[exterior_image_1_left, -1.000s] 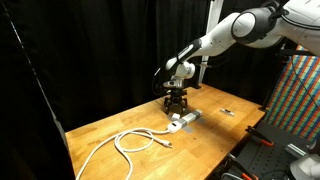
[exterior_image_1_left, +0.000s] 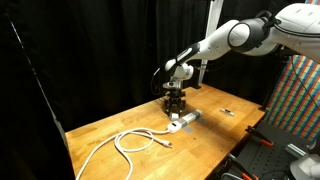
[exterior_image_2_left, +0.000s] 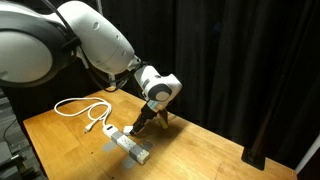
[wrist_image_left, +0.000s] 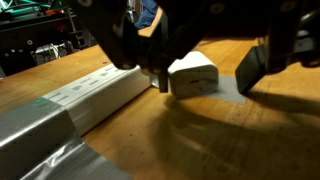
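My gripper is low over the table, its dark fingers apart. A small white block (wrist_image_left: 194, 72), perhaps a plug or adapter, shows in the gap between them, and no firm hold on it is visible. Beside it on the left in the wrist view lies a white power strip (wrist_image_left: 95, 97). In the first exterior view the gripper (exterior_image_1_left: 174, 108) is just behind the power strip (exterior_image_1_left: 184, 122). The second exterior view has the strip (exterior_image_2_left: 128, 146) in front of the gripper, whose fingertips are hard to make out.
A white cable (exterior_image_1_left: 122, 140) loops across the table to the left, its end near the strip. Shiny tape (wrist_image_left: 70, 160) lies at the strip's near end. Small flat items (exterior_image_1_left: 227, 112) rest at the right. The table's left part has the white cable lying on it.
My hand has shifted slightly down in the first exterior view. The power strip and cable have stayed in place.
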